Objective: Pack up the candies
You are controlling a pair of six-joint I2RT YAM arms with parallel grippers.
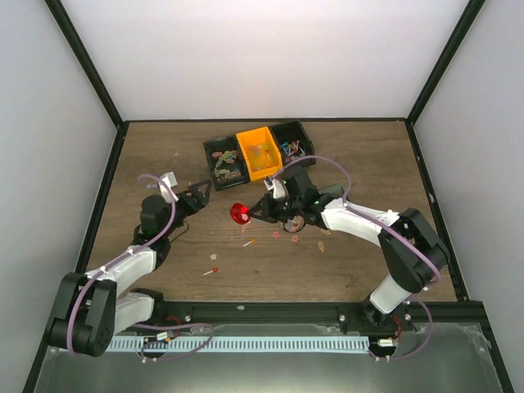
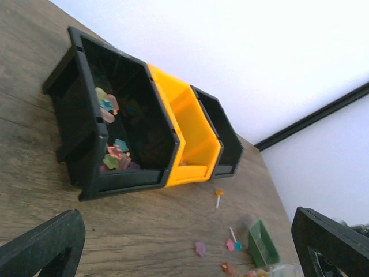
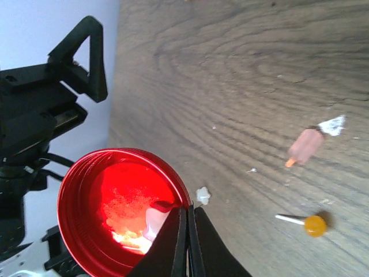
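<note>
Held at its rim, a red jar lid (image 1: 239, 214) hangs over the middle of the table, with my right gripper shut on it. A pale pink candy (image 3: 154, 221) shows inside the cup in the right wrist view. Off to the cup's left, my left gripper (image 1: 203, 194) stands open and empty. Three joined bins lie at the back: a black bin (image 2: 95, 138) with gummy candies, a yellow bin (image 2: 199, 130) and another black bin (image 1: 304, 131) with lollipops. An ice-pop candy (image 3: 307, 144) and an orange lollipop (image 3: 315, 225) lie loose on the table.
A green basket (image 2: 263, 243) stands at the right, mostly covered by my right arm in the top view. A star candy (image 1: 214, 256) and a red lollipop (image 1: 211, 271) lie nearer the front. The table's front left is mostly clear.
</note>
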